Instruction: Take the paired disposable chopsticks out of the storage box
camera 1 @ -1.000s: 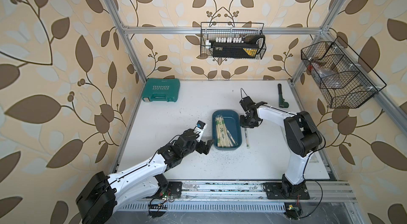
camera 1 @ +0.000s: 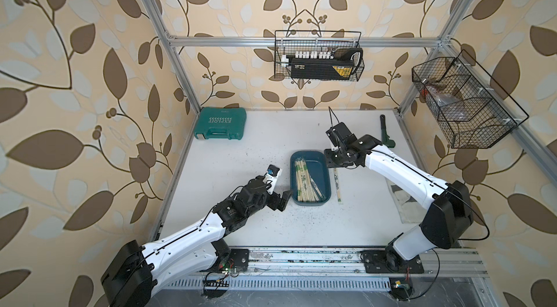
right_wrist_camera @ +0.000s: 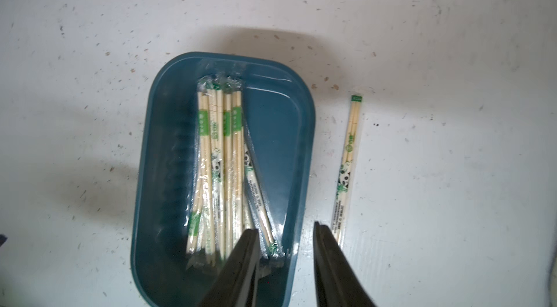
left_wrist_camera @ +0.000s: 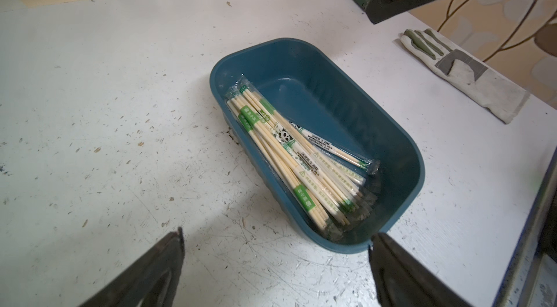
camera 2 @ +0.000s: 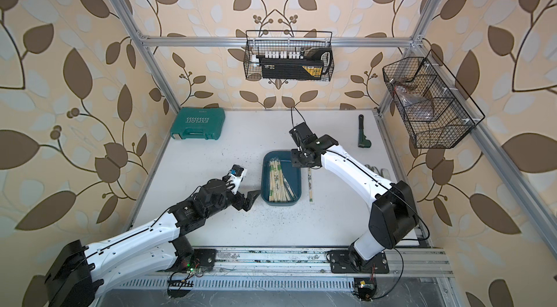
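A blue plastic box (left_wrist_camera: 348,98) holds several wrapped chopstick pairs (right_wrist_camera: 226,167), lying mostly along its left side, one pair (right_wrist_camera: 258,202) at an angle. Another wrapped pair (right_wrist_camera: 346,164) lies on the table just right of the box. My right gripper is open above the box's right rim, nothing between its fingers, pointing down at box and loose pair. My left gripper stands open at the box's left side, in front of it in the left wrist view, with nothing between its fingers.
A green case (camera 1: 220,124) sits at the back left, a dark green tool (camera 2: 362,133) at the back right. A glove (left_wrist_camera: 464,75) lies on the right. Wire baskets (camera 1: 319,63) hang on the frame. The table's middle back and left are clear.
The right arm has swung and lifted, its gripper rising well up and slightly toward the front and left, over the box's right edge. The left gripper and the box have not visibly moved.
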